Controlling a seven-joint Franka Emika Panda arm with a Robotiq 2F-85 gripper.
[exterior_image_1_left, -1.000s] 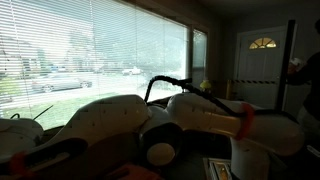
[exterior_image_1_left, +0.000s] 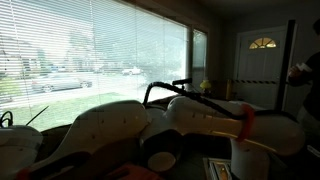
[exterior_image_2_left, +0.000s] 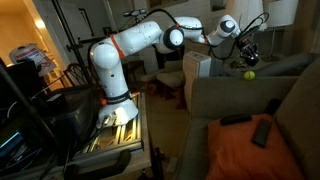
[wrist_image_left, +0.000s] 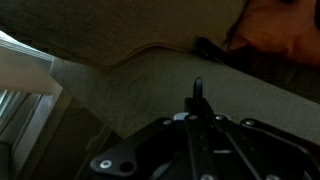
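My gripper (exterior_image_2_left: 248, 52) hangs above the back of the sofa at the far end in exterior view 2. A small yellow-green ball (exterior_image_2_left: 249, 75) shows just beneath it; whether they touch cannot be made out. In the wrist view the gripper appears dark at the lower middle, its fingers close together. Anything between them is lost in shadow. An orange-red cushion (exterior_image_2_left: 250, 150) lies on the grey sofa (exterior_image_2_left: 207, 168), with a black remote-like object (exterior_image_2_left: 262, 131) on it and another dark object (exterior_image_2_left: 236, 119) at its upper edge.
The white arm (exterior_image_2_left: 150, 38) reaches across from its base, which stands on a dark stand (exterior_image_2_left: 100, 150) at left. Behind the sofa is a pale lamp (exterior_image_2_left: 281, 12). A large blinded window (exterior_image_1_left: 90, 60) fills one side. Floor (exterior_image_2_left: 178, 115) between stand and sofa looks clear.
The arm's pale section at the left of exterior view 1 sits slightly lower than a second ago.
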